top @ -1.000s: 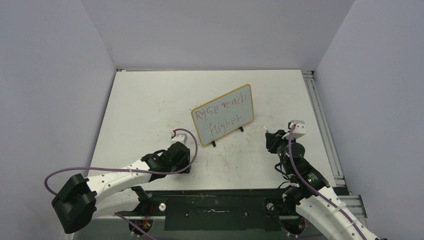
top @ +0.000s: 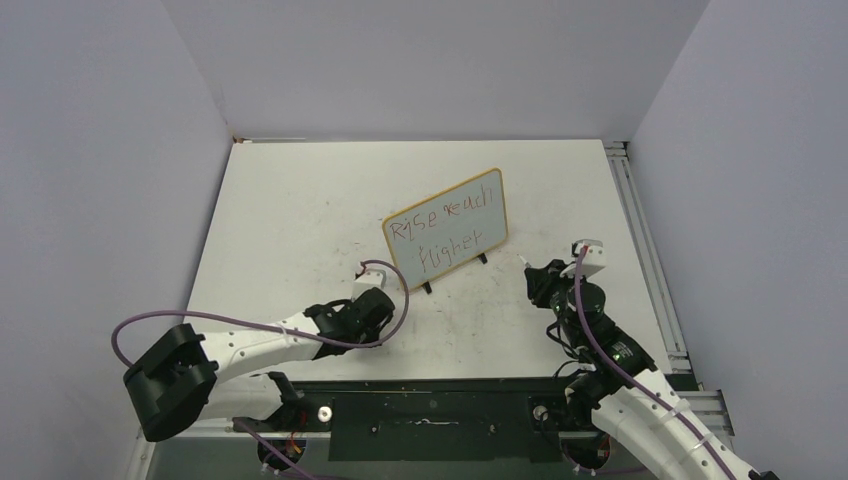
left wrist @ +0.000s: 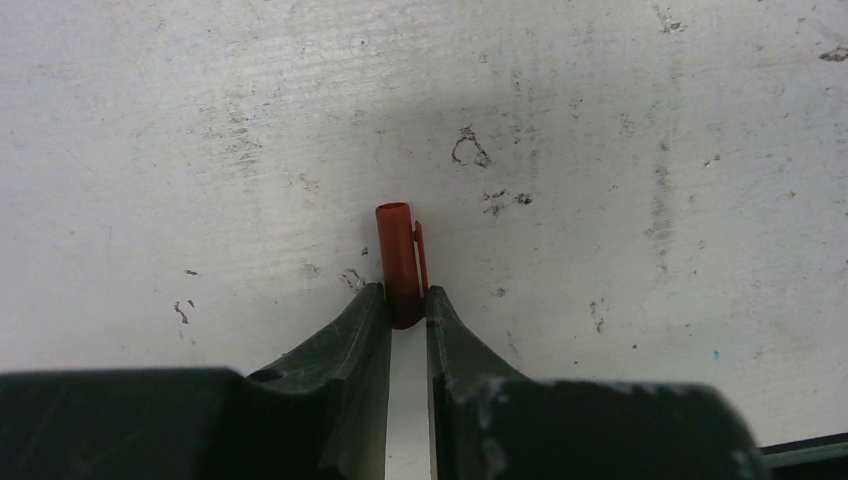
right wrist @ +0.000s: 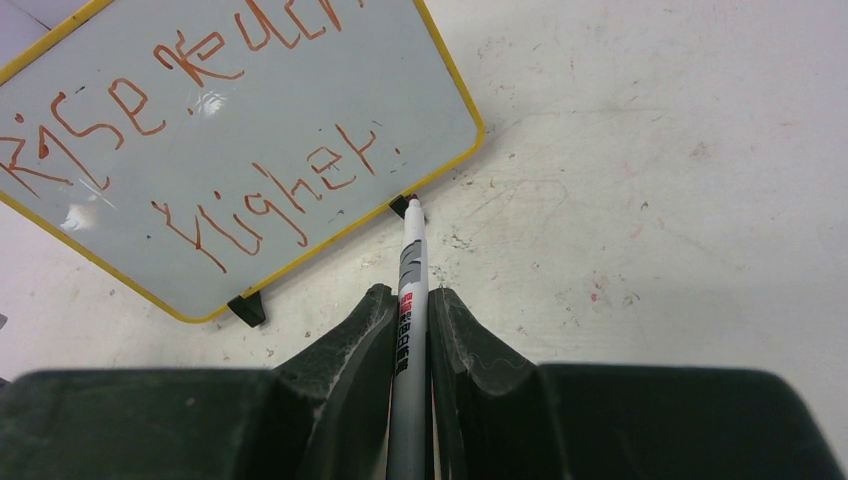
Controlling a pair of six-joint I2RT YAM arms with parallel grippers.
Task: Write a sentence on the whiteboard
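The yellow-framed whiteboard point(top: 445, 228) stands tilted at mid-table, bearing red handwriting that looks like "Rise Reach Higher". In the right wrist view, my right gripper is shut on a white marker point(right wrist: 408, 355), its uncapped tip pointing forward. From above, the right gripper point(top: 528, 285) sits to the right of the board, apart from it. A red cap point(left wrist: 398, 255) with a clip is pinched at one end by my left gripper, its hollow end facing forward. The top view hides that cap behind the left arm, which is left of and below the board.
Two black feet point(right wrist: 246, 308) hold up the board's lower edge. Bare, scuffed white tabletop point(top: 470, 325) lies between the two arms. Grey walls point(top: 430, 70) enclose the sides and back. Purple cables point(top: 240, 323) loop over both arms.
My left arm has shifted to the right, nearer the middle. The right gripper with its marker has crept slightly left. The board and its writing look the same.
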